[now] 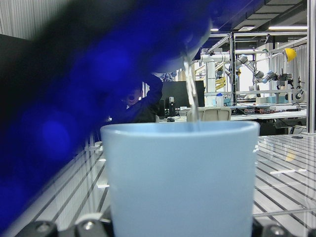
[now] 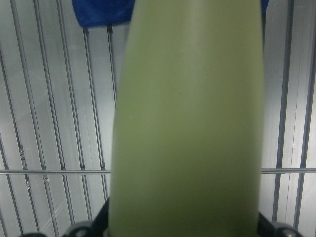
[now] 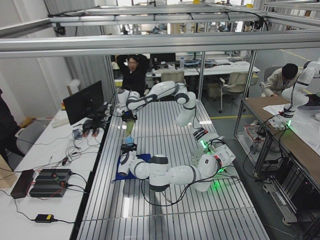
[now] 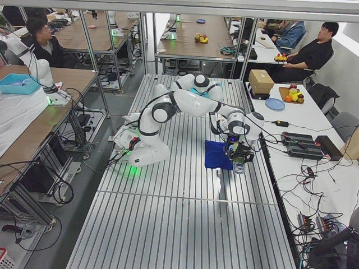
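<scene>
A light blue cup (image 1: 180, 182) fills the lower middle of the left wrist view, upright, with my left gripper shut on it; a thin clear stream seems to fall into it from above. My right gripper is shut on a long olive-green bottle (image 2: 185, 123), which fills the right wrist view and hides much of the fingers. In the camera left view the bottle (image 3: 129, 128) is tilted just above the cup (image 3: 130, 140). A blue cloth (image 4: 217, 154) lies on the slatted metal table (image 4: 168, 224) beneath the arms.
Both arm bases stand at one side of the table. A white side desk (image 3: 45, 210) with a monitor (image 3: 82, 102), power boxes and cables runs along the other side. The near table surface in the camera right view is clear. People sit beyond the frame.
</scene>
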